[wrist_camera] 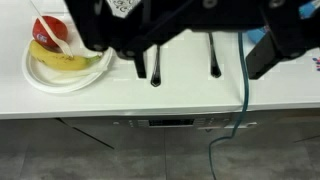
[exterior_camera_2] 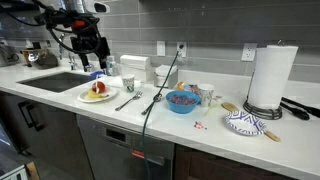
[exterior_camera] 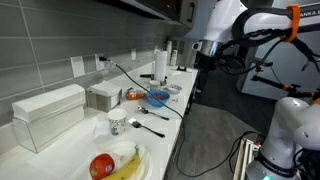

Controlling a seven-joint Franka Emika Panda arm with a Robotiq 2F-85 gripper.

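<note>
My gripper is open, its dark fingers [wrist_camera: 137, 62] wide apart with nothing between them. It hangs high above the front edge of the white counter [wrist_camera: 120, 98]. Left of it in the wrist view is a white plate [wrist_camera: 40, 80] with a red apple [wrist_camera: 46, 32] and a yellow banana [wrist_camera: 62, 61]. Some white utensil [wrist_camera: 52, 36] lies across the fruit. Two dark-looking utensils, one [wrist_camera: 155, 76] near the left finger and one [wrist_camera: 214, 58] between the fingers, lie on the counter below. A patterned white mug [exterior_camera: 117, 121] stands behind the plate.
A blue bowl [exterior_camera_2: 183, 101] sits farther along, with a cable [exterior_camera_2: 150, 110] running past it over the counter edge. Beyond are a patterned plate [exterior_camera_2: 245, 122] and a paper towel roll [exterior_camera_2: 270, 76]. White boxes [exterior_camera: 50, 115] line the wall. Open floor [exterior_camera: 215, 125] lies in front.
</note>
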